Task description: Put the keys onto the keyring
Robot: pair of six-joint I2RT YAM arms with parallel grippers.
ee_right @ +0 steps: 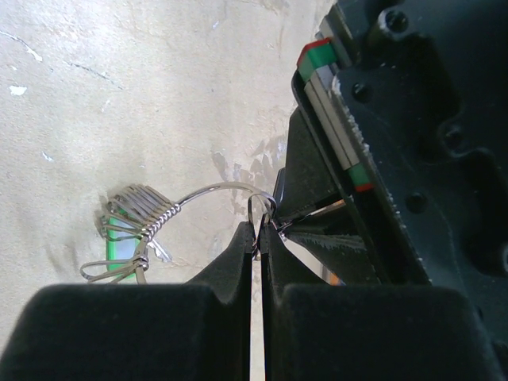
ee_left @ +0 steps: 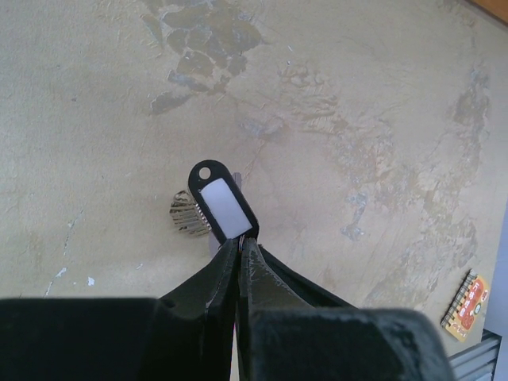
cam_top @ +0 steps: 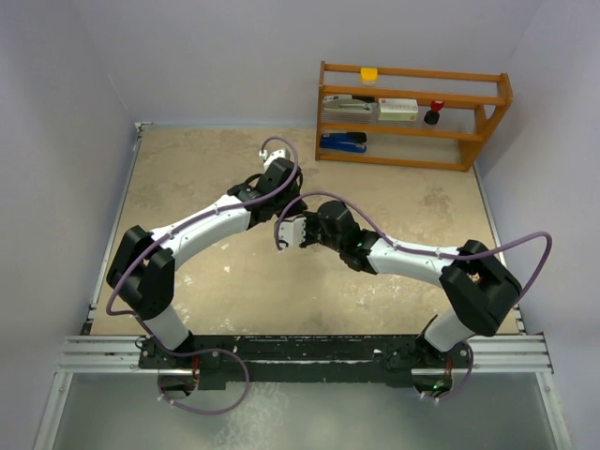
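Note:
Close together over the middle of the table, both grippers meet in the top view. In the right wrist view a thin metal wire ring [ee_right: 214, 187] with a coiled part [ee_right: 163, 218] curves to the tips of my right gripper, which is shut with the wire between them. Just right of these tips are the left gripper's dark fingers [ee_right: 305, 171], touching or very near the wire. A black tag [ee_left: 230, 208] with a white label lies right beyond my left gripper, which is shut; what its tips pinch is hidden. No separate key can be told apart.
A wooden shelf [cam_top: 412, 129] with a stapler [cam_top: 343, 142], a white box [cam_top: 397, 110] and other items stands at the back right. In the left wrist view a small spiral notepad [ee_left: 466, 305] shows at lower right. The surrounding tabletop is otherwise clear.

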